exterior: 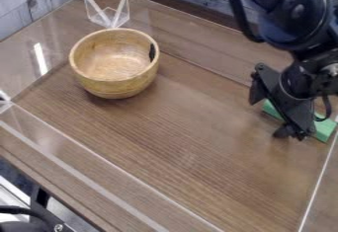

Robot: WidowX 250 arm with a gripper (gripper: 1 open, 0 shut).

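A black robot arm reaches down from the top right. Its gripper (288, 118) is low over the right side of the wooden table, fingers apart around a flat green object (318, 126), which it partly hides. Whether the fingers touch the object is hard to tell.
A tan bowl (115, 60) sits at the upper left, with an angular clear plastic piece (109, 13) behind it. The middle and front of the table (158, 157) are bare. Cables lie at the lower left, beyond the table's edge.
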